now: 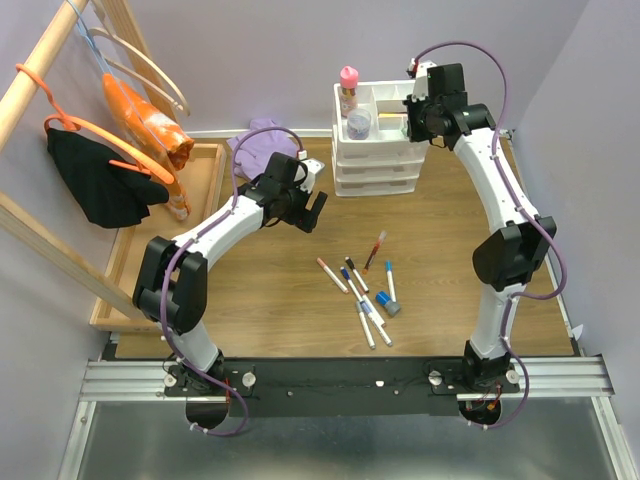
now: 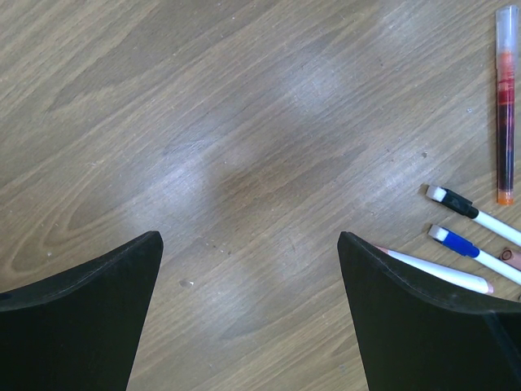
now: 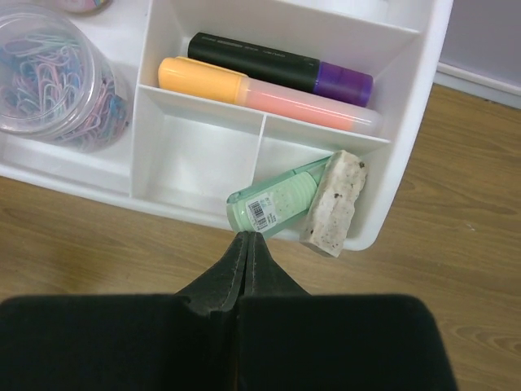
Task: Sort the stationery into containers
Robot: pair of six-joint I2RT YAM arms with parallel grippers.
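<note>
In the right wrist view, a green correction-fluid-like bottle (image 3: pixel 273 204) with a barcode label lies aslant in a front compartment of the white organizer (image 3: pixel 397 187). A whitish worn eraser block (image 3: pixel 335 204) leans beside it. My right gripper is shut, its tips at the bottle's near end; I see nothing between its fingers. Over the table my left gripper stands open and empty. On the table lie a red-and-dark pen (image 1: pixel 375 251), several markers (image 1: pixel 332 275) and a blue-capped small item (image 1: pixel 388 303).
An orange-and-pink highlighter (image 3: pixel 269 98) and a black-and-purple marker (image 3: pixel 277 67) fill the rear compartment. A clear jar of paper clips (image 3: pixel 57 90) stands to their left. The compartment left of the bottle is empty. A wooden rack (image 1: pixel 125 230) stands at far left.
</note>
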